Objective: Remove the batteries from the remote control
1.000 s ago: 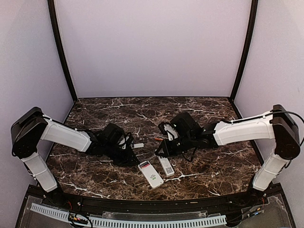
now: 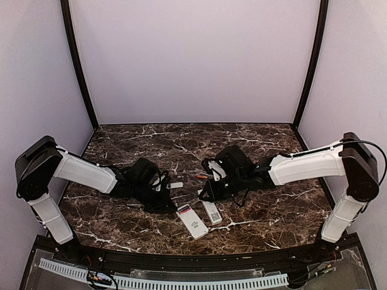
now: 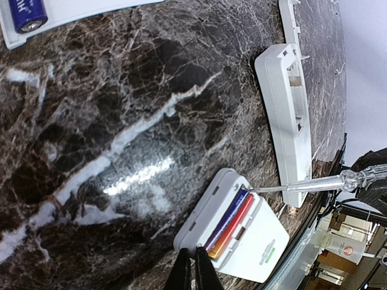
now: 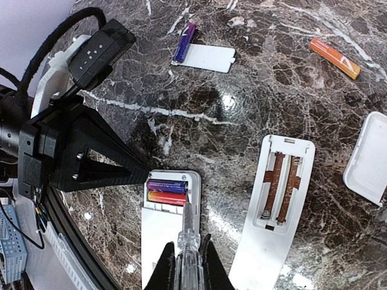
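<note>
The white remote point(image 4: 163, 235) lies face down with its battery bay open. Inside it are a purple battery point(image 4: 166, 186) and an orange-red battery point(image 4: 166, 197), side by side. My left gripper is at the bay's edge, its fingertips slightly parted with no battery seen between them. Gripped in my right gripper is a clear-handled screwdriver point(image 4: 189, 232). Its thin metal tip reaches the bay's end wall, by the ends of the batteries; whether it touches the purple one I cannot tell.
A second white remote point(image 4: 260, 248) with an empty bay lies alongside. A loose purple battery point(image 4: 185, 42) rests by a white cover point(image 4: 211, 58), and a loose orange battery point(image 4: 334, 58) lies farther off. Another white lid point(image 4: 367, 160) is at the right. Bare marble surrounds them.
Over the last second my right arm has shifted slightly, the screwdriver staying in its grip. The left arm and the remote look almost still in the top view.
</note>
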